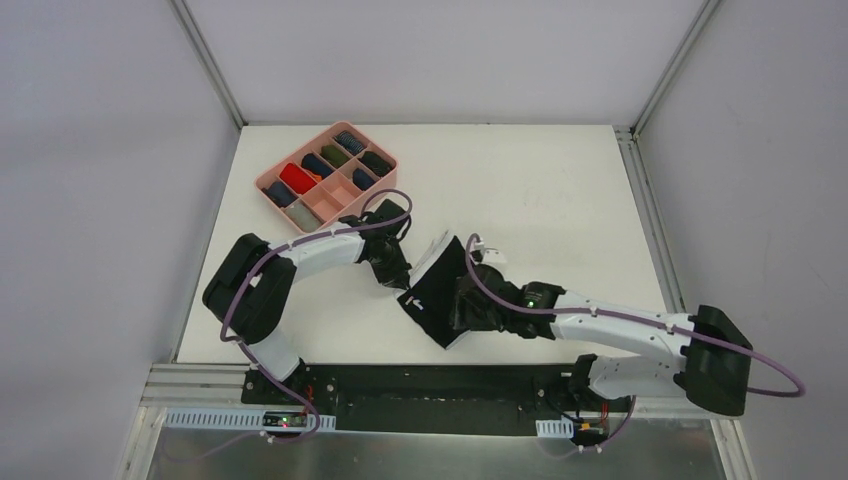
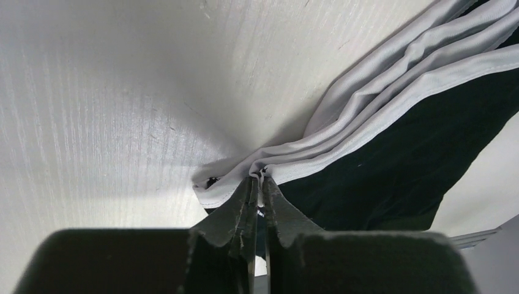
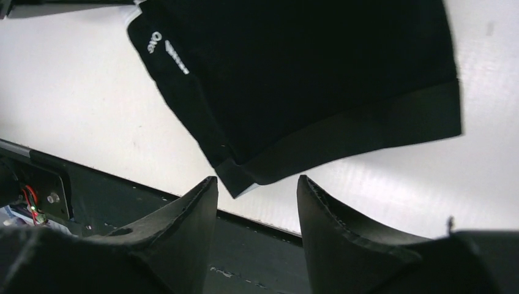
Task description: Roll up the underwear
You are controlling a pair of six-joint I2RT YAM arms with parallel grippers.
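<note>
The dark underwear (image 1: 430, 305) lies flat on the white table, with a light grey waistband (image 2: 416, 92) bunched along its upper-left side and white lettering near a corner. My left gripper is at that waistband, fingers nearly together with a fold of the grey band between them; whether it is firmly gripped is unclear. My right gripper stands open above the lower corner of the garment near the table's front edge, nothing between its fingers.
A pink divided box (image 1: 336, 198) with several rolled garments stands at the back left, close to the left arm. The back right of the table (image 1: 545, 180) is clear.
</note>
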